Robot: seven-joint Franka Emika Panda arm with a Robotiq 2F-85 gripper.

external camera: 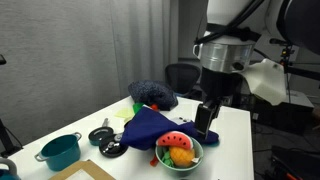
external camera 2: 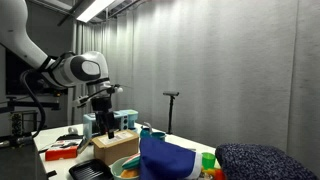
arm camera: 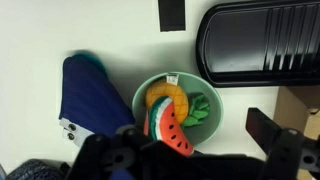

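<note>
A pale green bowl (external camera: 177, 168) stands on the white table, holding a watermelon-slice toy (external camera: 175, 139) and an orange-yellow item (external camera: 181, 156). From above in the wrist view, the watermelon slice (arm camera: 169, 128) lies across the bowl, beside the yellow-orange piece (arm camera: 166, 96) and some green leaves (arm camera: 197, 108). My gripper is open above the bowl, its fingers spread wide with nothing held. In exterior view 1 the gripper (external camera: 206, 117) hangs above and to the right of the bowl.
A dark blue cloth (arm camera: 92, 100) lies against the bowl's side. Opposite are a black ridged tray (arm camera: 250, 45) and a cardboard box (external camera 2: 115, 148). A teal pot (external camera: 62, 152) stands left, and a green cup (external camera 2: 208, 160) lies beyond the cloth.
</note>
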